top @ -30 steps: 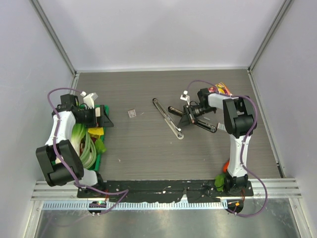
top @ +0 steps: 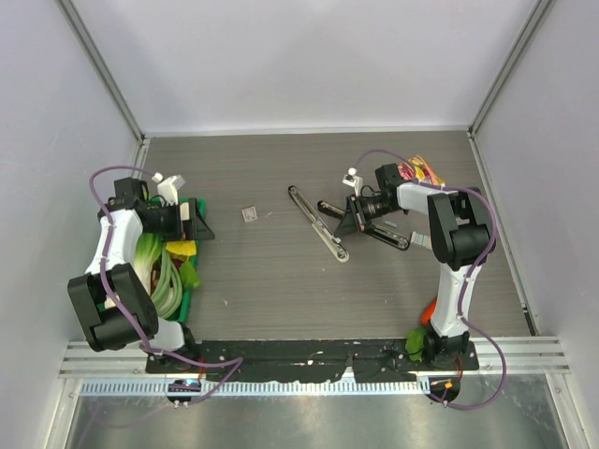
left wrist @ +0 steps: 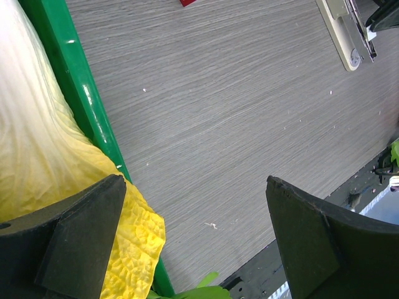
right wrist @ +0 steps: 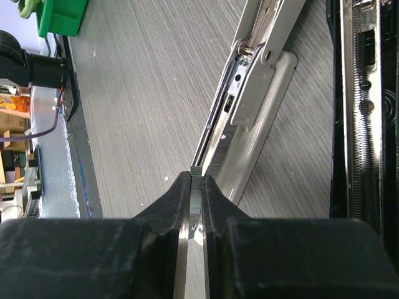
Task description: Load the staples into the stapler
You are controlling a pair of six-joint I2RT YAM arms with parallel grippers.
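The opened stapler [top: 318,224] lies diagonally mid-table, its light base and metal magazine channel [right wrist: 219,140] facing up in the right wrist view. My right gripper is shut on a small grey strip of staples [right wrist: 196,198], held at the front end of the channel. Whether the strip rests in the channel or just above it, I cannot tell. The dark top half of a stapler [right wrist: 361,112] runs along the right of that view. My left gripper stands open and empty over the green basket at the table's left.
The green basket [left wrist: 87,93] holds a yellow-leaved cabbage and other vegetables. A small pale square [top: 249,214] lies left of the stapler. A colourful packet [top: 421,170] and a white block [top: 421,240] sit at the right. Bare table spreads between basket and stapler.
My right arm has shifted slightly to the right and toward the front, while its gripper stays at the stapler's front end. The left arm and the stapler look unmoved.
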